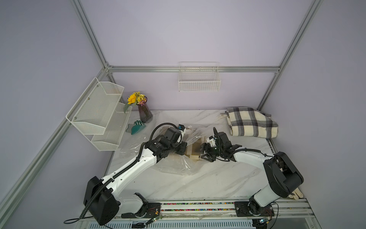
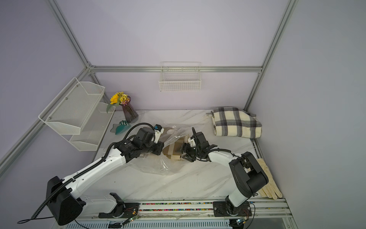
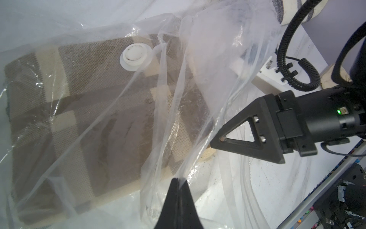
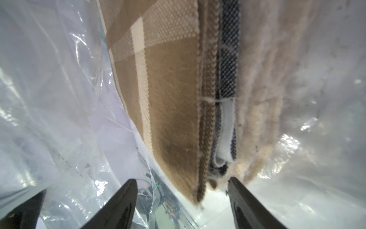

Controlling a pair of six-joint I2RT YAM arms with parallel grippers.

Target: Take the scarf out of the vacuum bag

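A folded brown-and-cream plaid scarf (image 3: 114, 133) lies inside the clear vacuum bag (image 3: 232, 34), which has a round white valve (image 3: 134, 55). My left gripper is shut on the bag's film, whose raised fold runs to its fingertips. At the bag's mouth, on the right, my right gripper (image 1: 203, 153) stands open. The right wrist view shows the scarf's folded edge (image 4: 202, 103) between its two spread fingers in the picture, with film on either side. Whether the fingers touch the scarf cannot be seen.
A black-and-cream plaid blanket (image 1: 251, 122) lies at the back right. Flowers in a dark vase (image 1: 144, 113) and a teal object (image 1: 137, 127) stand at the back left, near a white mesh rack (image 1: 110, 131). The front of the table is clear except for a pair of beige gloves at the right.
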